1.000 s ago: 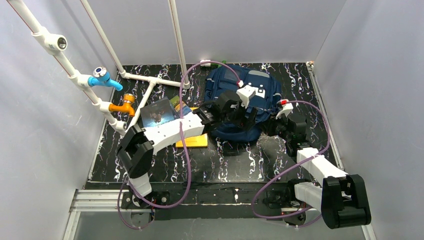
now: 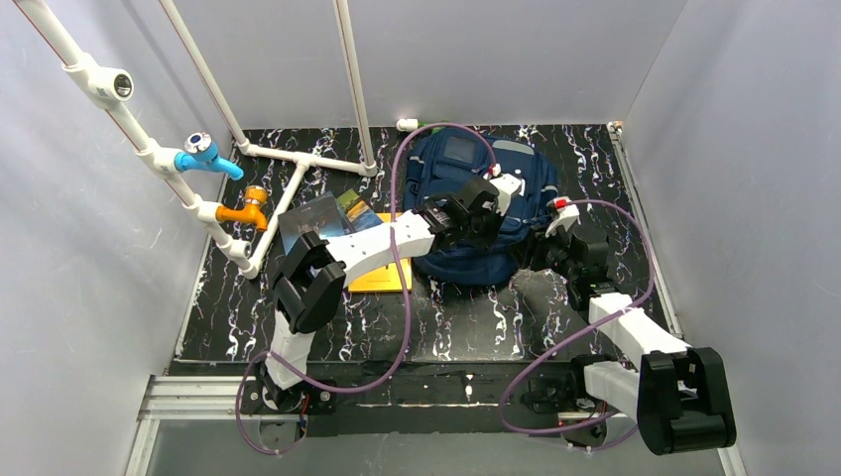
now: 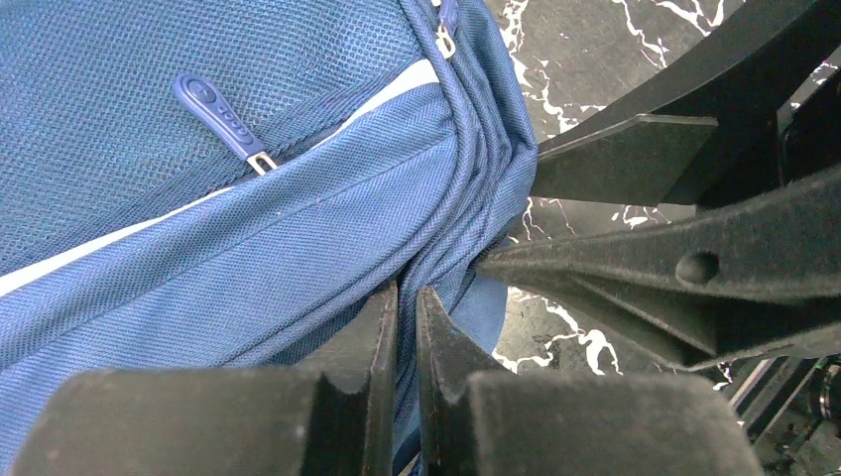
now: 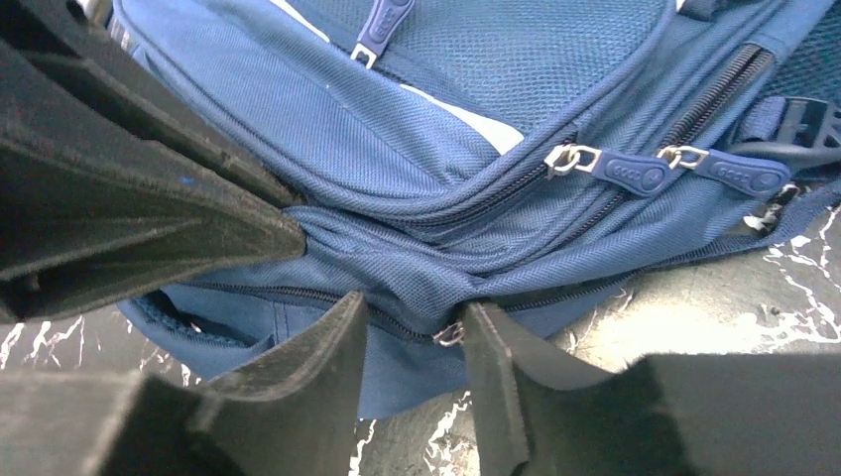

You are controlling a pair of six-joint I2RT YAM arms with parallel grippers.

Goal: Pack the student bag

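Note:
A dark blue backpack (image 2: 466, 263) lies on the black marbled table in the top view, its front end under both grippers. In the left wrist view my left gripper is shut on a fold of the bag's edge. My right gripper stands part open at the edge, with blue fabric and a metal zipper slider (image 4: 451, 334) between or just behind its fingertips; whether they touch is unclear. Two more zipper pulls (image 4: 640, 172) lie along an upper zipper in the right wrist view. The left gripper's fingers (image 4: 283, 233) reach in from the left there.
Left of the bag lie a dark book (image 2: 312, 220), a smaller colourful book (image 2: 358, 211) and a yellow book (image 2: 382, 283) partly under the left arm. A white pipe frame (image 2: 298, 159) with blue and orange taps stands at left. Front-centre table is clear.
My left arm has swung rightwards over the bag, bringing its gripper closer to the right one. The right arm stays nearly in place, and the bag's front has shifted slightly.

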